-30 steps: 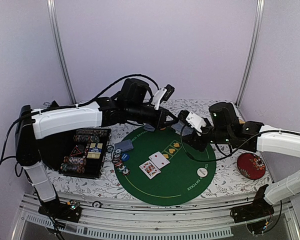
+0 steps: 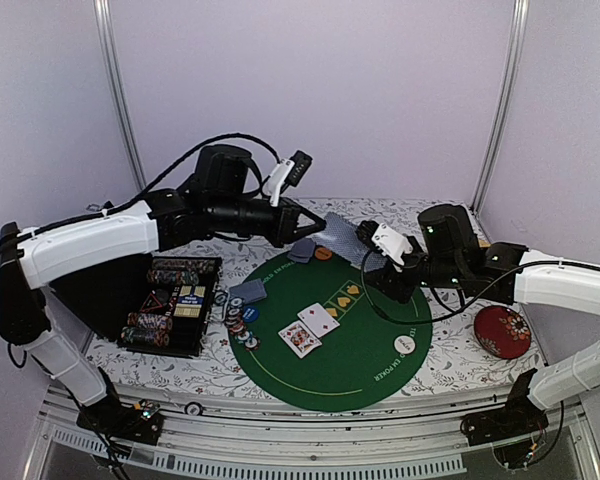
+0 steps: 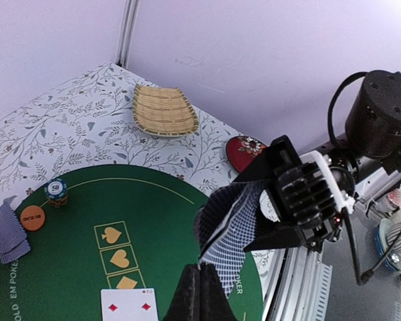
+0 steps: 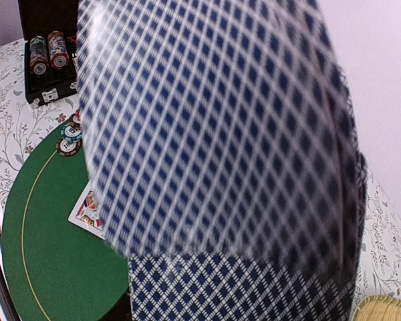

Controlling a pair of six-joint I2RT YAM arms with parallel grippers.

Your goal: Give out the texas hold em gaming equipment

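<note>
In the top view, a blue-patterned card (image 2: 336, 236) spans the gap between my two grippers above the green poker mat (image 2: 310, 380). My left gripper is shut on the card's edge. On the other side, my right gripper (image 2: 368, 256) is shut on blue-backed cards (image 3: 235, 237). A large bent card back (image 4: 214, 120) fills much of the right wrist view, hiding most of that gripper. On the mat lie two face-up cards (image 2: 300, 338), with blue-backed cards (image 2: 248, 291) at the left and more blue-backed cards (image 3: 8, 231) near the far edge.
An open chip case (image 2: 170, 335) stands left of the mat, near several loose chips (image 2: 235, 322). An orange button (image 3: 33, 218) sits by a chip stack (image 3: 56, 192). A red dish (image 2: 502, 331) and a woven basket (image 3: 164, 110) stand to the right of the mat. The mat's front is clear.
My left gripper has moved left, away from the right one, and a patterned card now stretches out between them. The right arm looks still.
</note>
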